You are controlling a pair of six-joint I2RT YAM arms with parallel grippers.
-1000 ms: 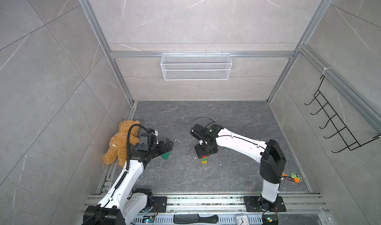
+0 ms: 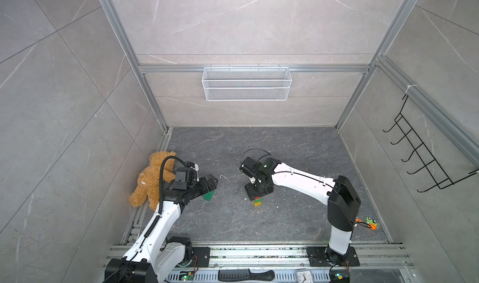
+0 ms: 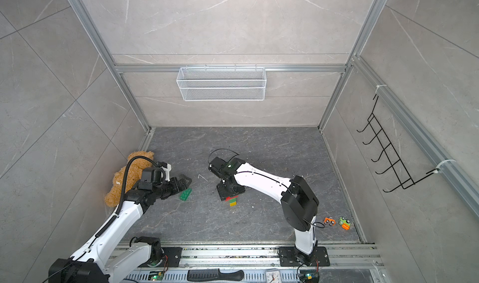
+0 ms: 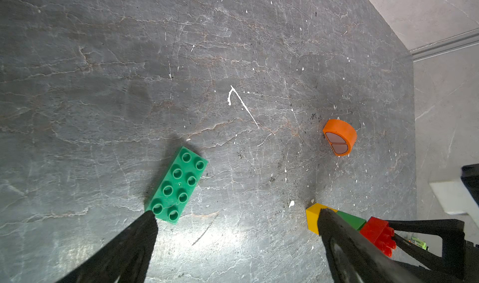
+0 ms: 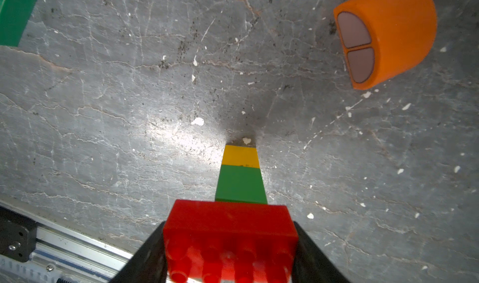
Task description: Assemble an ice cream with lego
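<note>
My right gripper is shut on a red brick (image 5: 229,223), studs towards the camera. Beyond the red brick run a green brick (image 5: 241,184) and a yellow brick (image 5: 240,155), all in one line as a stack. In the left wrist view the same red brick (image 4: 377,233) shows between the right fingers; whether the yellow end touches the table, I cannot tell. My left gripper is open and empty. A flat green brick (image 4: 178,185) lies on the table ahead of its left finger, studs up. An orange rounded brick (image 4: 339,137) rests farther off.
A brown teddy bear (image 2: 152,178) sits by the left wall, next to the left arm. Small orange and green toys (image 3: 344,223) lie at the front right. Bare table (image 2: 304,148) spreads across the back.
The right arm and its brick stack have shifted very slightly to the right. Nothing on the left side has moved.
</note>
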